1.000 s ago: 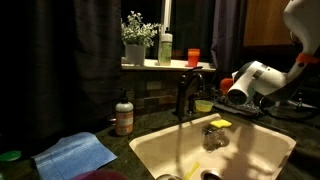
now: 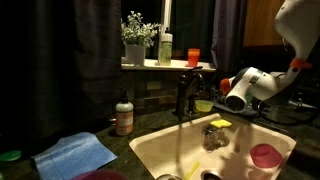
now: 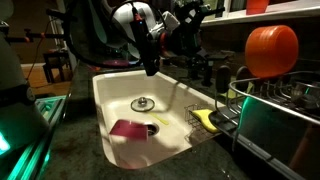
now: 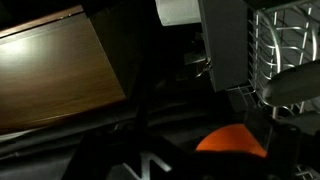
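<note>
In exterior view 2 my gripper [image 3: 152, 65] hangs over the back of the sink [image 3: 185, 95], its dark fingers blending into the background. Whether the fingers are open or shut does not show clearly. A pinkish-red piece [image 2: 265, 155] appears inside the sink's near right part, well away from the gripper; exterior view 2 has the red piece [image 3: 128, 130] towards the front of the basin. An orange cup [image 3: 272, 50] is at the wire rack. The wrist view catches an orange surface [image 4: 230, 138] close to the dark fingers; contact cannot be made out.
The wire dish rack [image 3: 270, 95] stands beside the sink. A yellow sponge [image 3: 205, 120] rests at the sink's edge. The faucet [image 2: 183, 92] rises behind the basin. A soap bottle [image 2: 124, 115] and blue cloth [image 2: 73, 156] occupy the left counter.
The arm has shifted slightly.
</note>
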